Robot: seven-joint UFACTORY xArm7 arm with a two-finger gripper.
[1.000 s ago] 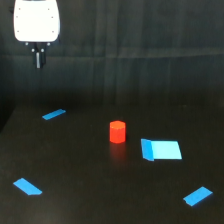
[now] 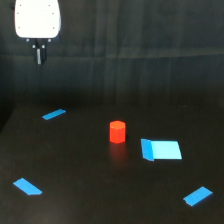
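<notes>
A small red block [image 2: 117,132] stands near the middle of the black table, with nothing touching it. To its right, a pale blue square [image 2: 166,150] lies flat beside a darker blue strip. High in the upper left corner hangs my gripper [image 2: 40,58], pointing down, well above the table and far to the left of the red block. Its fingers are small and dark against the dark backdrop, so their opening is hard to make out; no object shows at them.
Blue tape pieces lie at the back left [image 2: 54,114], front left [image 2: 27,187] and front right [image 2: 198,196] of the table. A dark curtain hangs behind. Between the tape marks the surface is mostly bare.
My gripper has shifted very slightly up. The red block and the blue pieces have stayed where they were.
</notes>
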